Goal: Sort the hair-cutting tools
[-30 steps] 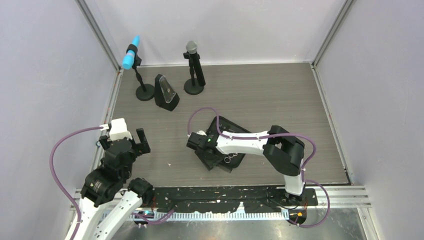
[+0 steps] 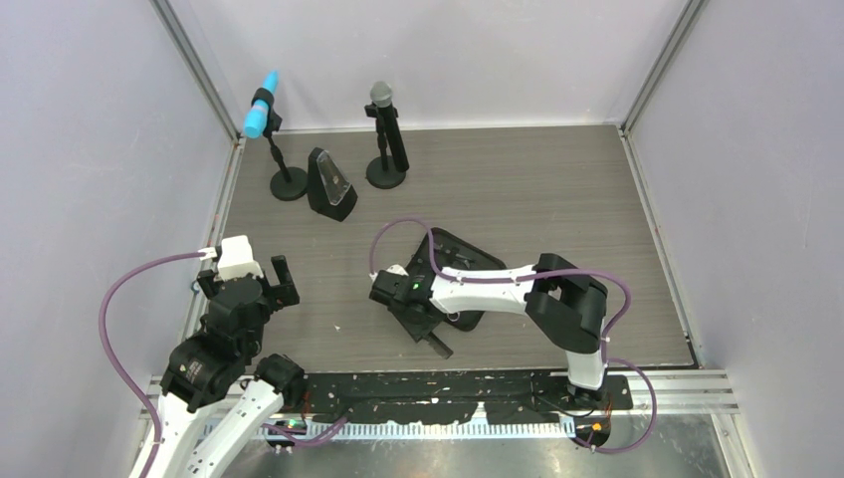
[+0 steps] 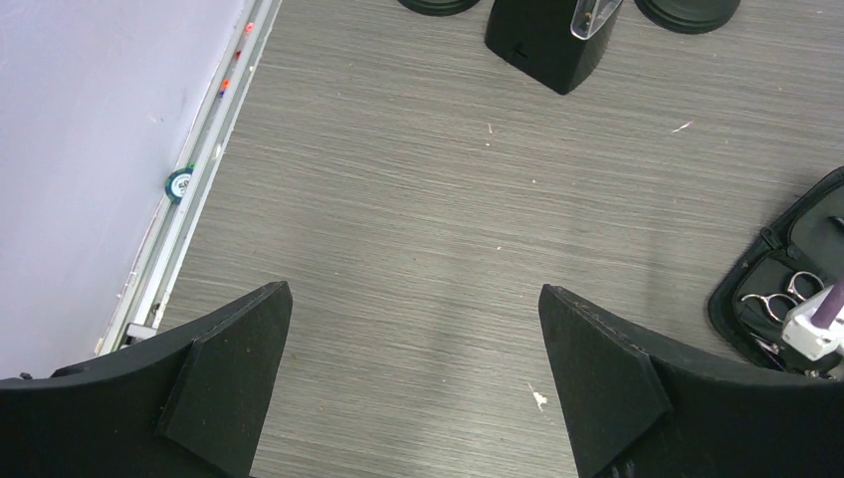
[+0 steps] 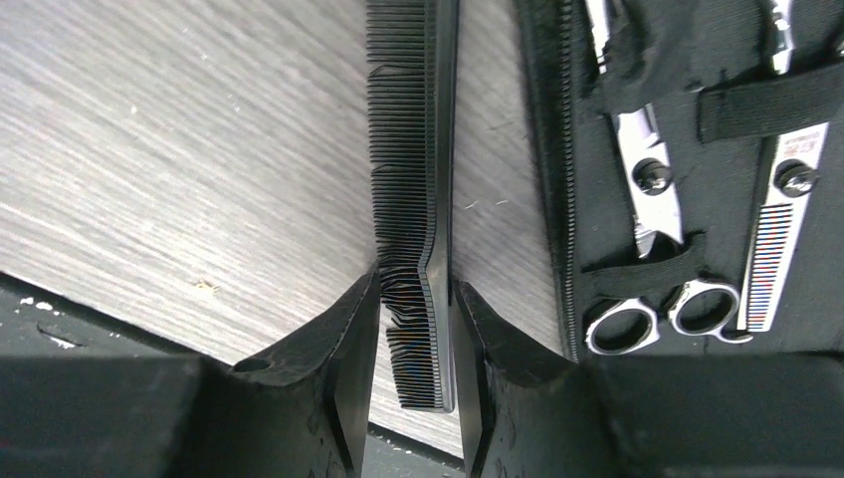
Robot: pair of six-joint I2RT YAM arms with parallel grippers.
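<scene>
A black comb [image 4: 403, 149] with teeth along its left side runs lengthwise in the right wrist view. Its lower end lies between the fingers of my right gripper, which stand about the comb's width apart; whether they press on it is unclear. Beside the comb, the black zip case [image 4: 562, 189] holds scissors [image 4: 649, 194] and thinning shears [image 4: 781, 234] under straps. From above, the right arm covers part of the case [image 2: 468, 254]. My left gripper is open and empty over the left side of the table.
At the back left stand a metronome [image 2: 331, 186], a blue microphone [image 2: 262, 108] on a stand, and a black microphone [image 2: 390, 129] on another. The table's right side [image 2: 587, 199] is clear. Walls bound the left, right and back.
The right gripper has shifted slightly left and toward the front edge. More of the comb below it shows now. The left arm has stayed still.
</scene>
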